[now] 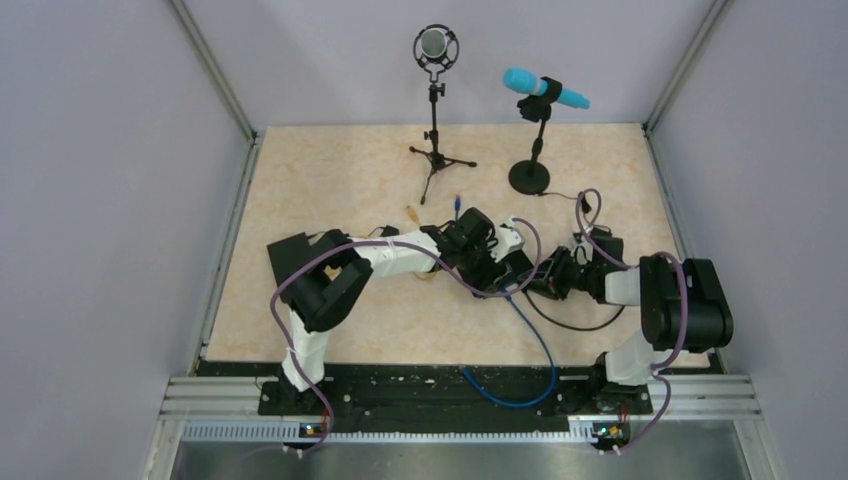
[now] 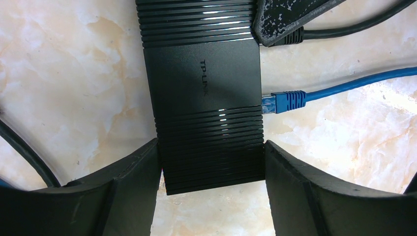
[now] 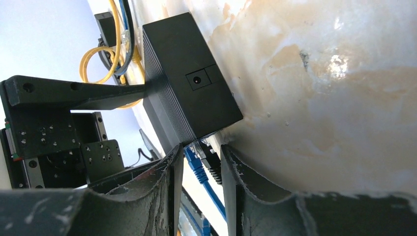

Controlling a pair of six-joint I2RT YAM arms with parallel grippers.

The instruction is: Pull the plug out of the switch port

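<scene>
The black TP-LINK switch (image 2: pixel 203 73) lies on the table with my left gripper shut across its end. A blue network plug (image 2: pixel 287 101) sits at its side, at a port. Along that same side is a black plug (image 2: pixel 290 40), partly covered by a finger of my right gripper in the left wrist view. In the right wrist view my right gripper is part open, its fingertips beside the black plug at the switch's edge, with the blue plug just behind them. Whether it grips the plug is hard to tell.
Two microphones on stands, one black (image 1: pixel 434 130), one cyan (image 1: pixel 547 88), stand at the back. Yellow cables (image 3: pixel 96 51) and other leads lie beyond the switch. The front left of the table (image 1: pixel 250 335) is mostly clear.
</scene>
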